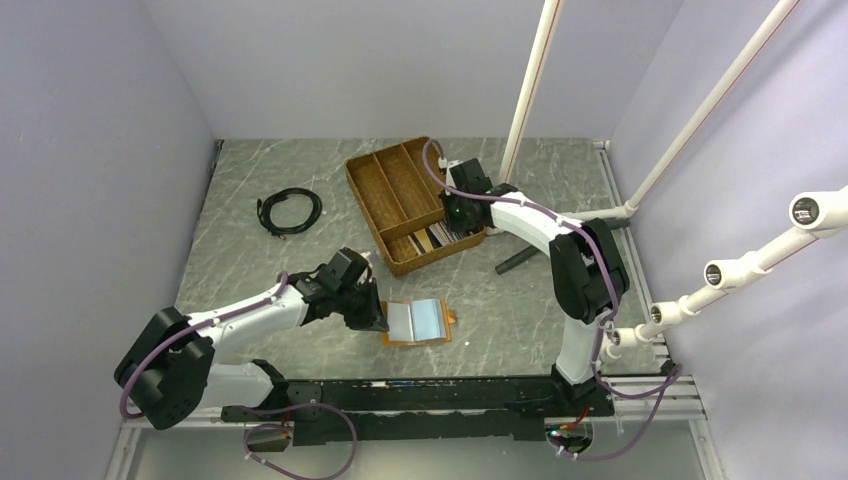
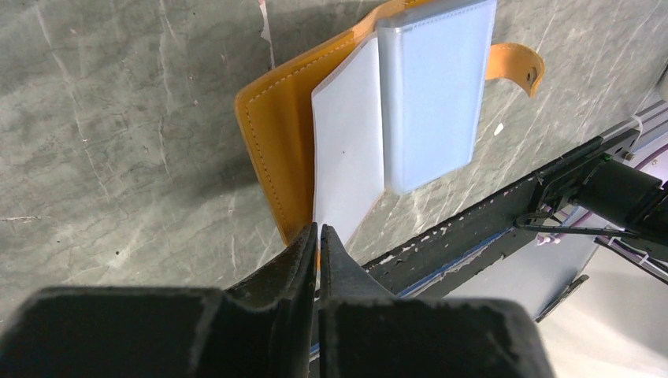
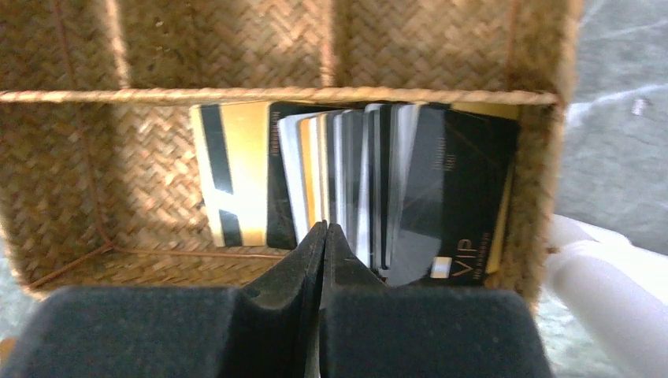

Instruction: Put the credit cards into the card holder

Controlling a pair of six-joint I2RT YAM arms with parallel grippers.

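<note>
The orange card holder [image 2: 276,118] lies spread on the table, its clear sleeves [image 2: 429,102] in two stacks. My left gripper has its tips together at the lower edge of the white sleeve [image 2: 346,142]; whether a thin leaf is pinched there is hard to see. Several credit cards [image 3: 362,181], black, white and gold, lean in a row in the front compartment of the woven basket [image 3: 331,96]. Over that compartment's front side, my right gripper is shut with nothing between its fingers; the cards lie beyond the tips.
The basket's other compartments [image 1: 378,195] look empty. A coiled black cable [image 1: 290,210] rests at the left. A dark bar [image 1: 516,260] and a white pole [image 1: 525,90] stand close to the right arm. Between holder and basket the table is clear.
</note>
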